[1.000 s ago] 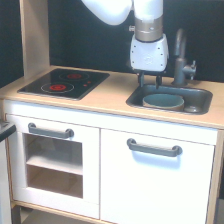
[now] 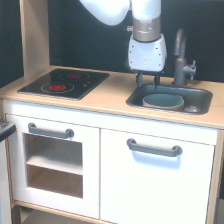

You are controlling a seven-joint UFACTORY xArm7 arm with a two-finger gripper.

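My gripper [image 2: 148,82] hangs over the left back part of the sink, pointing down. Its two dark fingers stand apart, and nothing shows between them. A grey-green round bowl or pan [image 2: 163,102] sits in the dark sink [image 2: 200,101], a little below and to the right of the fingertips in this view. From this angle I cannot tell how much height separates the fingers from it.
A dark faucet [image 2: 181,58] rises close to my gripper's right. The black stovetop [image 2: 64,82] with red burner rings lies on the left of the wooden counter [image 2: 113,95]. Below are a white oven door [image 2: 56,160] and a cabinet door [image 2: 138,187] with dark handles.
My gripper has shifted very slightly to the left. The bowl or pan in the sink looks unmoved.
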